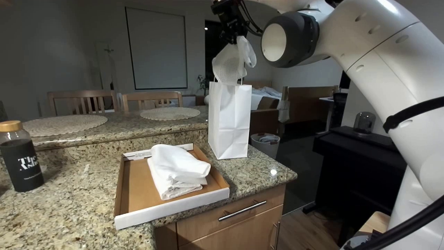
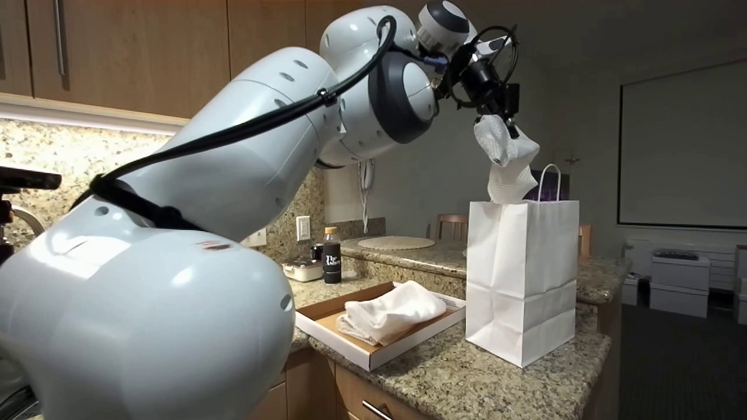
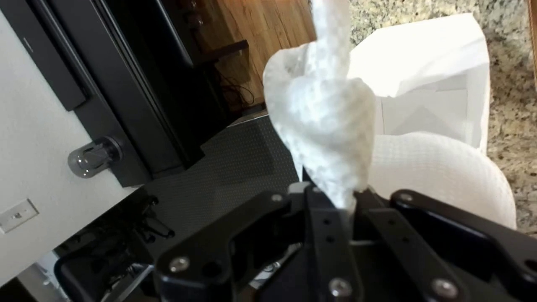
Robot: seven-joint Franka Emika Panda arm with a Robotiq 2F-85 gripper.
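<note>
My gripper (image 1: 238, 41) is shut on a white textured cloth (image 1: 229, 64), high over the counter. The cloth hangs down in folds above the open top of a white paper bag (image 1: 231, 121). In exterior view 2 its lower end (image 2: 511, 183) comes down to about the bag's rim, beside the handle. From the wrist view, the cloth (image 3: 327, 115) is pinched between the fingers, and part of the bag's inside (image 3: 423, 108) shows below. The bag stands upright near the counter's corner. More white folded cloth (image 1: 177, 168) lies in a shallow cardboard tray (image 1: 135, 187).
A dark bottle with a wooden lid (image 1: 20, 158) stands at the left of the counter. Two round woven mats (image 1: 170, 113) lie on the raised ledge behind. The counter drops off close to the bag's right side.
</note>
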